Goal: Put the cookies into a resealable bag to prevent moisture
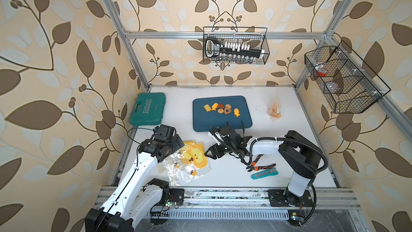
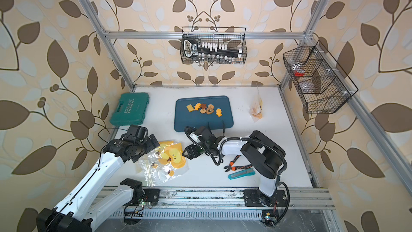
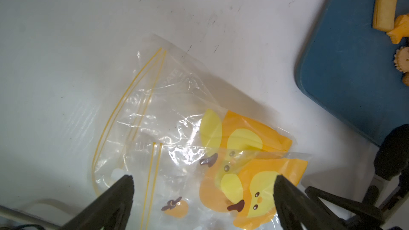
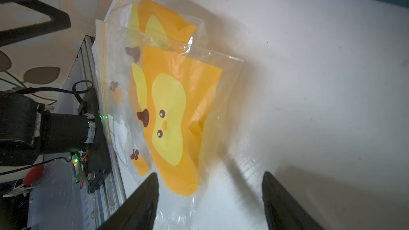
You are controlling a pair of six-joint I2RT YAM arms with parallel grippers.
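Two clear resealable bags (image 3: 183, 119) with orange-and-yellow animal prints lie overlapping, flat on the table's front left. Their yellow zip strips lie toward the left. Over the bags' left side stands my left gripper, open, its blurred fingers (image 3: 106, 204) apart with nothing between them. To the bags' right is my right gripper; its fingers (image 4: 281, 204) are well parted over bare table, the bag's printed edge close to the left one. Several cookies (image 1: 221, 108) of mixed shapes sit on the blue tray (image 1: 206, 122) at the back middle.
Black tongs (image 1: 243, 128) are mostly hidden under the right arm. Orange-handled pliers (image 1: 268, 167) and a teal cutter (image 1: 264, 173) lie at front right. A green case (image 1: 148, 108) stands back left, a small clear bag (image 1: 274, 111) back right.
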